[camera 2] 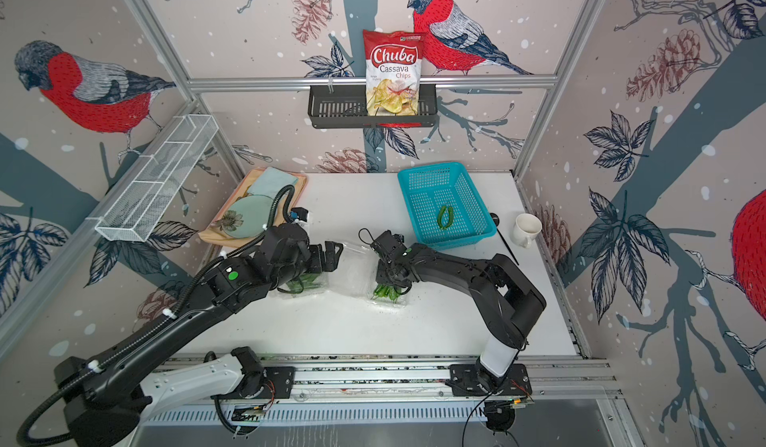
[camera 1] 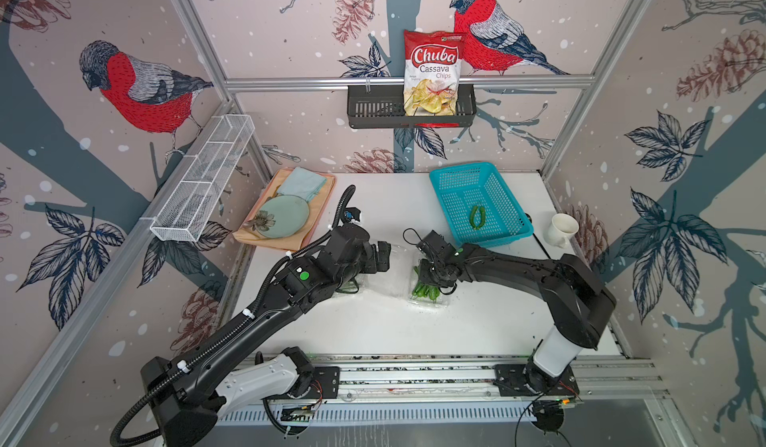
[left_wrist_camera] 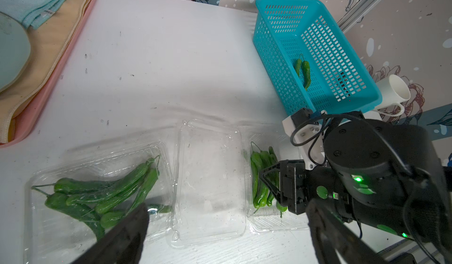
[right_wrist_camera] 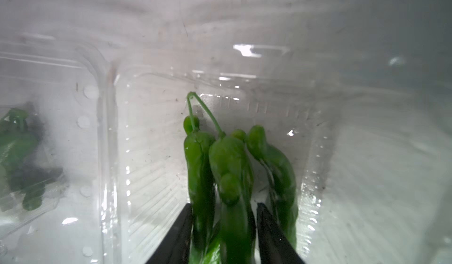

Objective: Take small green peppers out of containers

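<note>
Several small green peppers [left_wrist_camera: 260,175] lie lengthwise in the right clear container [left_wrist_camera: 263,226]. My right gripper is over them with its fingers part open, straddling one pepper [right_wrist_camera: 231,226]; gaps show beside that pepper. A left clear container [left_wrist_camera: 40,235] holds several more peppers [left_wrist_camera: 117,193]. Its near part is hidden by my left gripper, which hangs wide open above the table with nothing between its fingers. Two peppers [camera 1: 477,217] rest in the turquoise basket [camera 1: 447,199].
An empty clear lid or tray [left_wrist_camera: 211,184] lies between the containers. At the left is a pink tray [camera 1: 315,215] lined with tan cloth, with a plate and a folded blue cloth. A white mug [camera 1: 561,228] stands right of the basket. The table's back middle [left_wrist_camera: 164,56] is bare.
</note>
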